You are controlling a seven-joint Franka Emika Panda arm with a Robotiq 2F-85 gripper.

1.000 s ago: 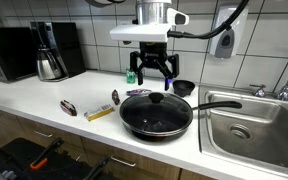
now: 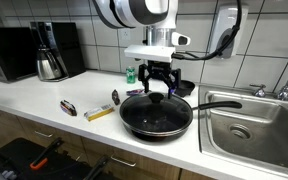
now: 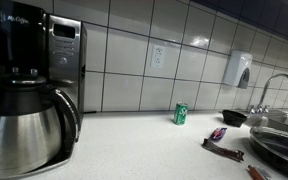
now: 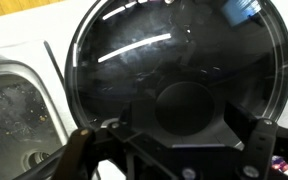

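A dark pan [image 2: 156,121] with a glass lid [image 2: 136,108] sits on the counter beside the sink. The lid's round black knob [image 4: 185,108] shows near the middle of the wrist view, between the fingers. My gripper [image 2: 158,88] points down over the lid, open, with a finger on either side just above the knob. Nothing is held. From exterior view 2, only part of the pan [image 3: 281,146] shows at the right edge; the gripper cannot be made out there.
The pan's long handle [image 2: 220,105] reaches toward the sink [image 2: 249,128]. A black bowl [image 2: 184,88] and a green can [image 3: 180,114] stand behind. Several small items, including a yellow one [image 2: 100,113], lie left of the pan; a coffee maker [image 3: 29,100] stands farther left.
My gripper has come down toward the lid's knob over the last second, its fingers staying apart. The pan, lid and counter items have not moved.
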